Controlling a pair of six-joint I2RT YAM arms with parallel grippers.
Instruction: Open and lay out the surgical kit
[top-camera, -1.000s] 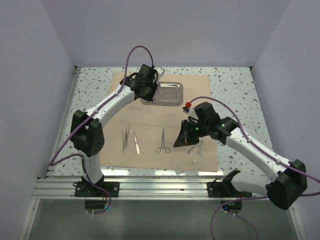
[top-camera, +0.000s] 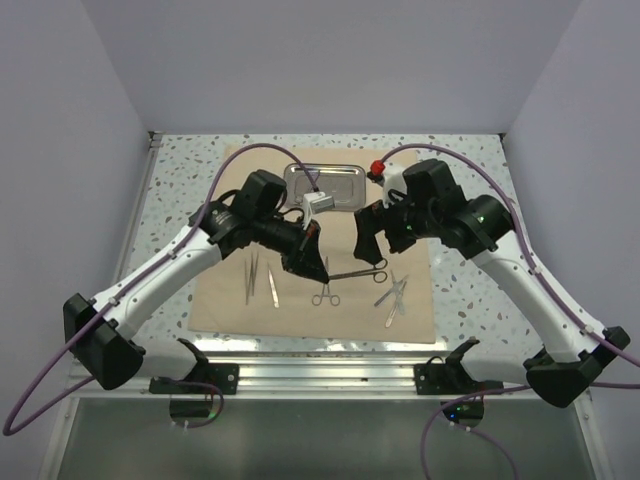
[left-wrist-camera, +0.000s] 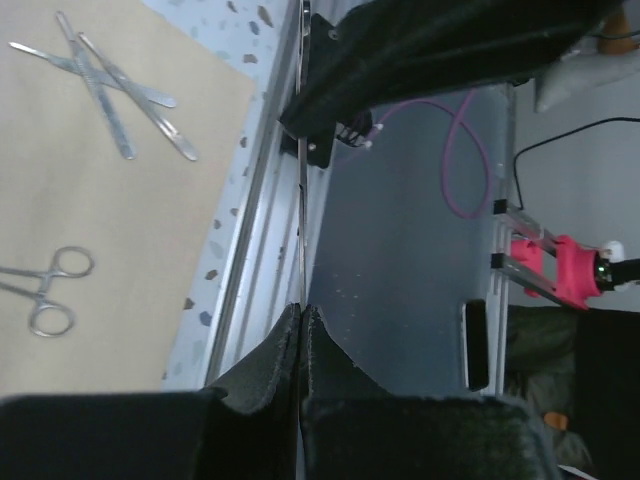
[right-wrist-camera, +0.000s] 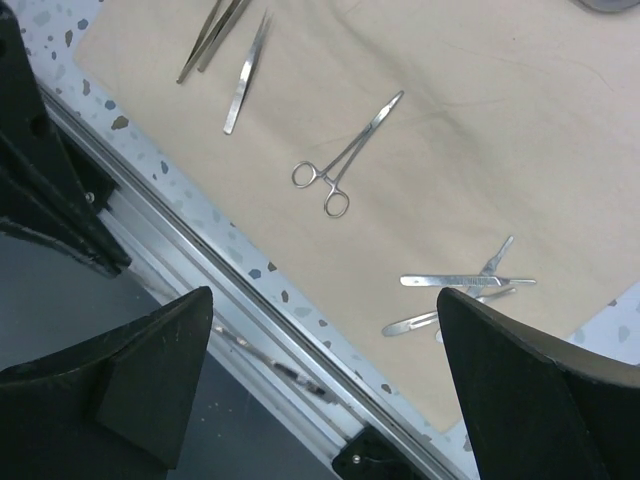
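Observation:
In the top view my left gripper (top-camera: 325, 278) is shut on one end of a slim ringed instrument (top-camera: 352, 273), scissors or a clamp, held above the cloth with its rings to the right. In the left wrist view it shows edge-on as a thin metal strip (left-wrist-camera: 303, 220) rising from the fingertips. My right gripper (top-camera: 386, 252) stands open close to the rings, with a wide empty gap between its fingers. A clamp (right-wrist-camera: 345, 165) lies on the beige cloth (right-wrist-camera: 290, 60). Several scalpel pieces (right-wrist-camera: 465, 281) lie crossed at the cloth's right.
Tweezers (top-camera: 250, 278) and a slim tool (top-camera: 272, 287) lie at the cloth's left. Behind the arms sits a metal tray (top-camera: 345, 187), apparently empty. A metal rail (top-camera: 320, 375) runs along the table's front edge. Bare cloth shows left of centre.
My left gripper came from the tray forward to the cloth's front middle, bringing the ringed instrument. My right gripper shifted slightly back and turned, its fingers now spread apart.

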